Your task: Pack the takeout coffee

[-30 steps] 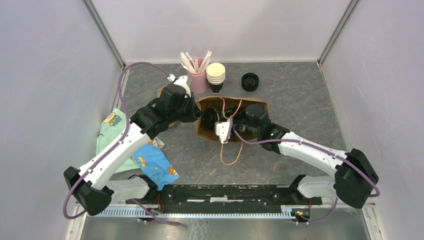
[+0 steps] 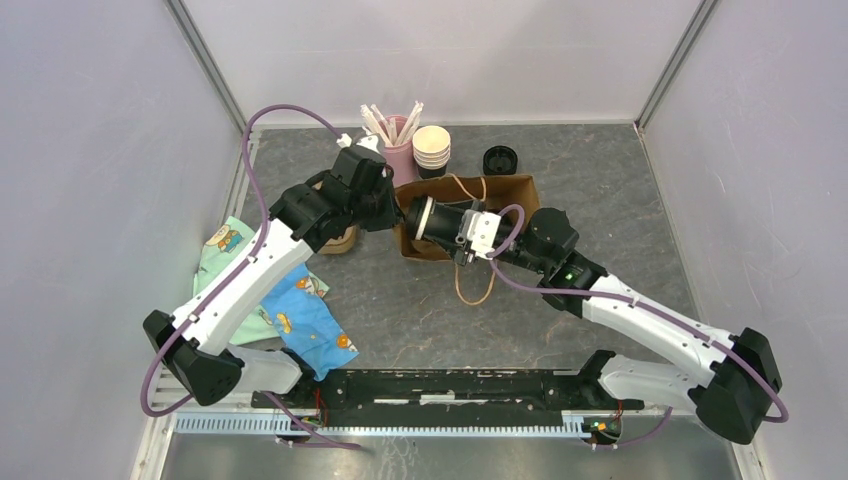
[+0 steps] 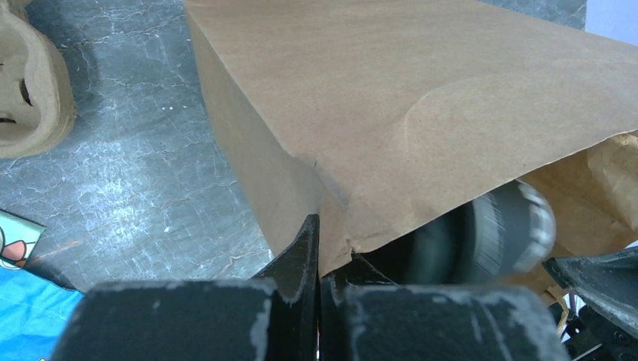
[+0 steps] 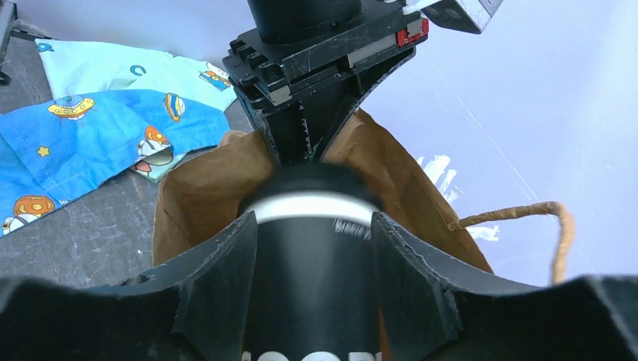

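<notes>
A brown paper bag (image 2: 515,195) (image 3: 421,75) stands mid-table with orange rope handles. My left gripper (image 2: 395,215) is shut at the bag's left edge, pinching the paper's corner region. My right gripper (image 2: 440,230) is around a dark coffee cup (image 4: 312,293) with a black lid and pale band, in the bag's opening; it is blurred in both wrist views.
A cardboard cup carrier (image 3: 34,113) lies left of the bag, near two cloths (image 2: 310,330). A pink holder (image 2: 398,160), stacked cups (image 2: 432,142) and a black lid (image 2: 500,160) stand behind. Right table is clear.
My right arm and the cup have moved up toward the back, out from deeper in the bag. The bag has shifted back; my left arm has risen slightly.
</notes>
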